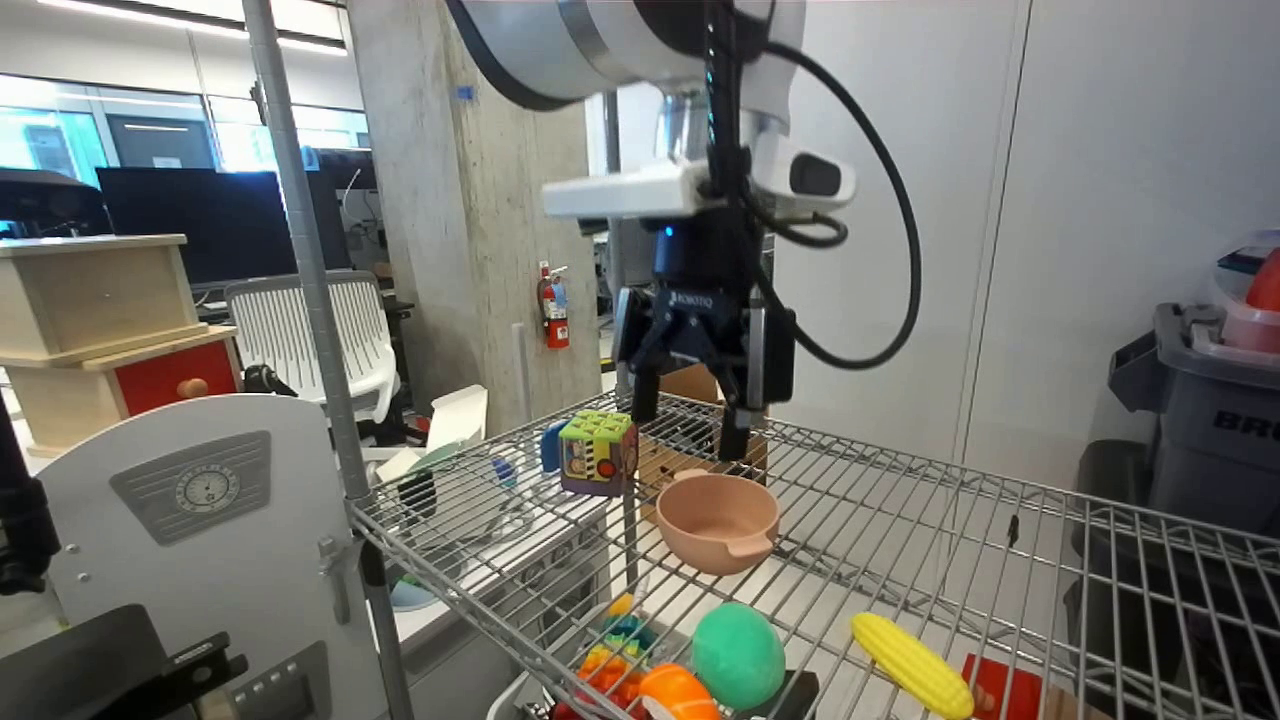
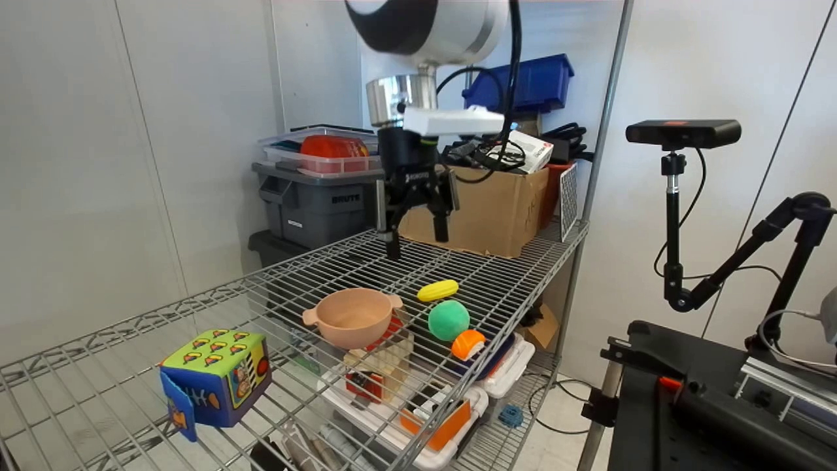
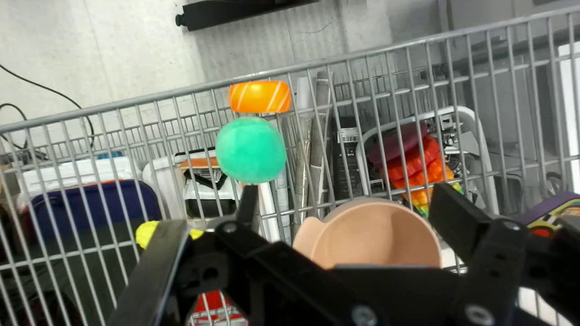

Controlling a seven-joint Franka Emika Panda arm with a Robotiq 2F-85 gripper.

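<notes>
Above the wire shelf hangs my gripper [image 1: 690, 416], pointing down, its fingers wide apart and nothing held between them. A pink bowl [image 1: 717, 518] with two small handles stands upright on the shelf, lower than the fingertips. From the wrist view, the bowl [image 3: 375, 236] appears between the two fingers, its lower part hidden by the gripper body. A green ball [image 3: 251, 149], an orange striped piece [image 3: 261, 97] and a yellow corn cob [image 2: 437, 290] lie on the shelf. Farther along sits a colourful soft cube [image 2: 216, 377] with a blue flap.
The wire shelf [image 2: 149, 318] has a raised lattice edge along the wall side and a metal post [image 1: 314, 276] at a corner. A cardboard box [image 2: 471, 216] fills its far end in exterior view 2. Bins with toys sit beneath the wires.
</notes>
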